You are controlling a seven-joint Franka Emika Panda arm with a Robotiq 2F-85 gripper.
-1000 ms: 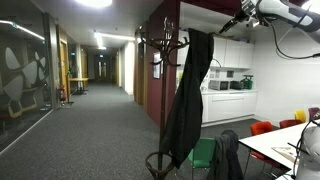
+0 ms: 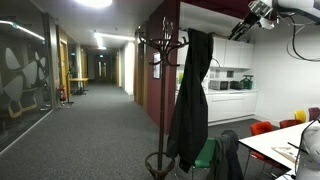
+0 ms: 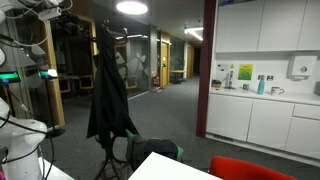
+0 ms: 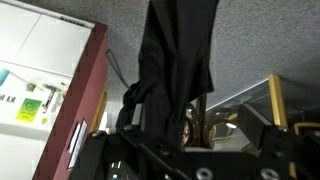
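Note:
A long black cloth, perhaps a coat, hangs from the top of a dark wooden coat stand. In exterior view 2 the same cloth drops in front of the corridor. High at the upper right of exterior view 1, my gripper is apart from the cloth, to its right. The wrist view looks down on the cloth running past the gripper, whose fingers are open. No object shows held between the fingers. Part of the stand's top is hidden behind the gripper in the wrist view.
A white table with red chairs stands at the right. Near the stand's foot is a green chair with a dark garment beside it. White cabinets line the back; the corridor floor is clear.
My gripper has moved right in exterior view 1, away from the hanging cloth's top. The cloth and stand look to have shifted a little.

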